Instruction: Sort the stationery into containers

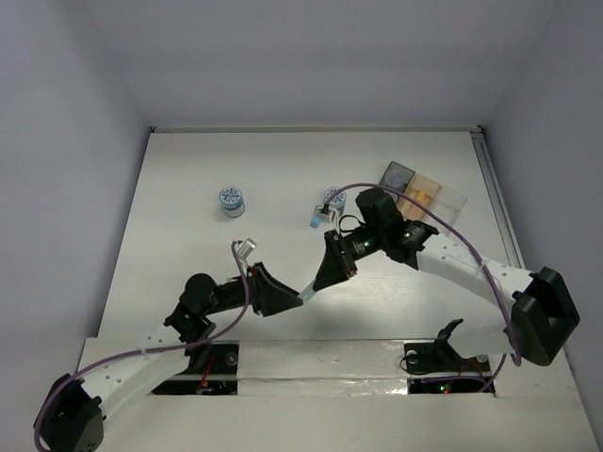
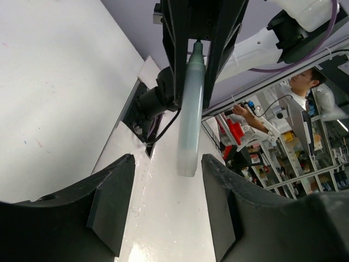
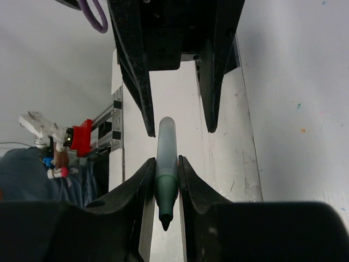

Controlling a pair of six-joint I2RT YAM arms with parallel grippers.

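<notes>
My right gripper is shut on a slim translucent marker-like pen (image 2: 190, 117) with a green tip end, held above the front middle of the table. Its free end reaches between the fingers of my left gripper, which stands part open around it, with gaps showing in both wrist views. In the top view two round tins (image 1: 231, 201) stand at the back, a small blue item (image 1: 316, 219) lies by the right one, and a compartment container (image 1: 424, 193) sits at the back right, partly behind my right arm.
The white table (image 1: 188, 264) is largely clear at the left and middle. Grey walls (image 1: 75, 188) border it at the sides and back. A metal rail (image 1: 495, 193) runs along the right edge.
</notes>
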